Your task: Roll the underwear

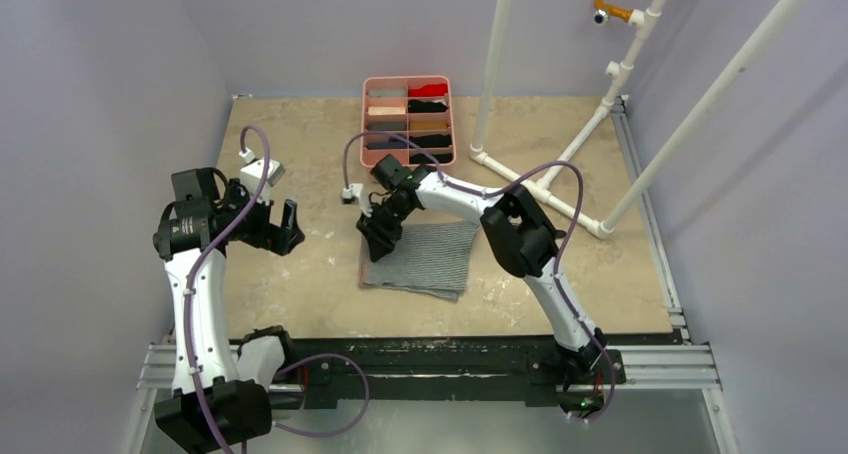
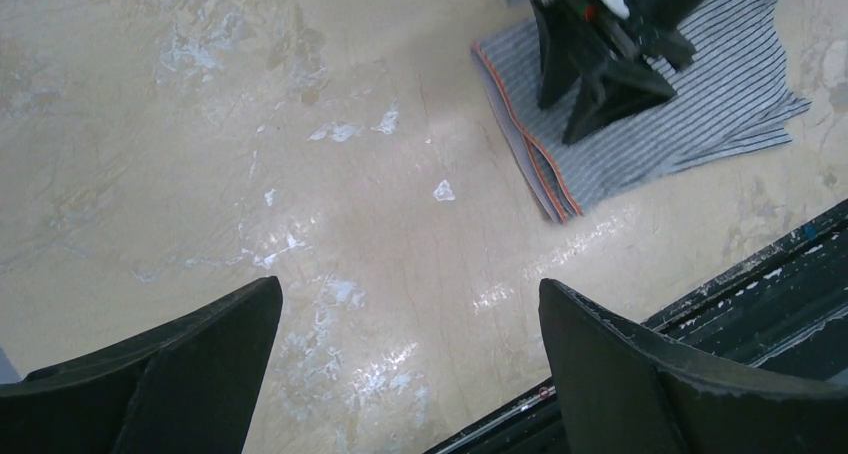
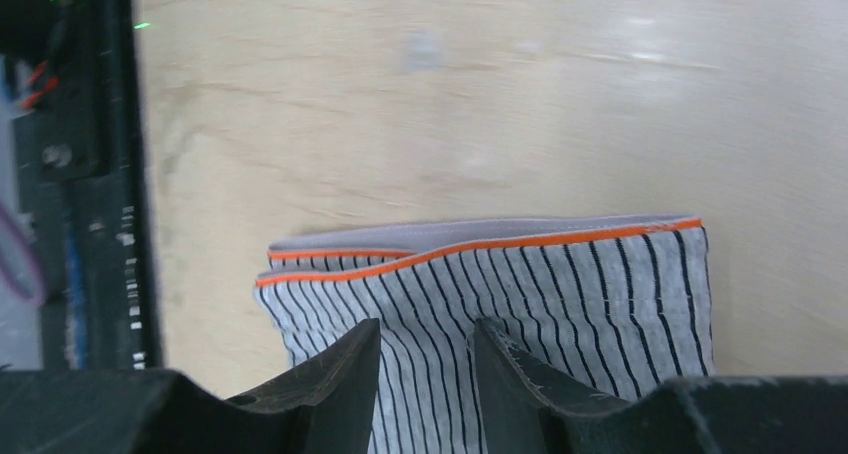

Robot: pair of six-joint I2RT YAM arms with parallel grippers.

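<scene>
The striped grey underwear lies folded flat, its orange-edged band at the left in the top view. My right gripper is over that left part; in the right wrist view its part-open fingertips are down at the striped cloth, with no clear hold visible. My left gripper hangs open to the left of the underwear, over bare table, with nothing between its fingers.
A pink compartment box with several rolled garments stands behind the underwear. A white pipe frame occupies the right. The left of the tabletop is bare.
</scene>
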